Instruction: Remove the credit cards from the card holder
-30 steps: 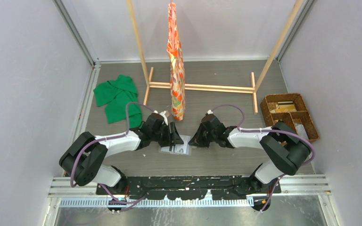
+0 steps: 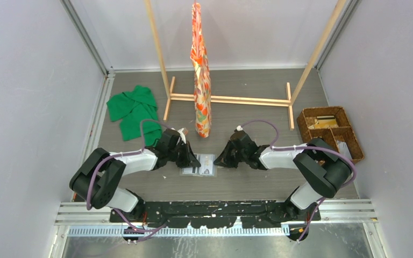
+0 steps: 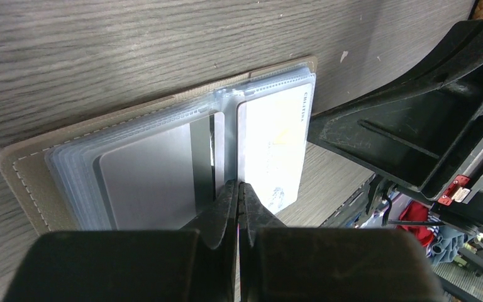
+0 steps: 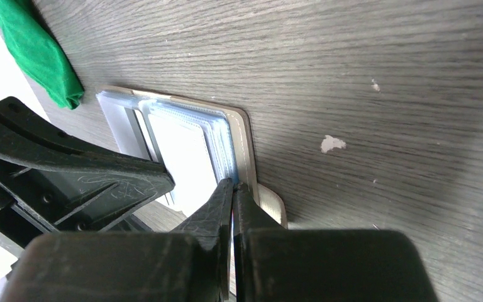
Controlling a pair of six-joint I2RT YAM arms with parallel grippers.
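Note:
The card holder lies open on the table between my two grippers. It has a tan stitched cover and clear sleeves. In the left wrist view, a white card shows on its right half and a whitish card with a grey stripe on its left half. My left gripper is shut at the white card's inner edge, with nothing visible between its fingers. At the holder's right edge, my right gripper is shut on the holder, by the sleeves and tan cover; its exact grip is partly hidden.
A green cloth lies at the left. Behind the holder stands a wooden rack with a patterned cloth hanging from it. A wicker basket with compartments sits at the right. Bare table surrounds the holder at front and back.
My left gripper has shifted slightly left and lower over the holder, and its fingers now look closer together. The holder has slid a little left. The right gripper has stayed nearly in place.

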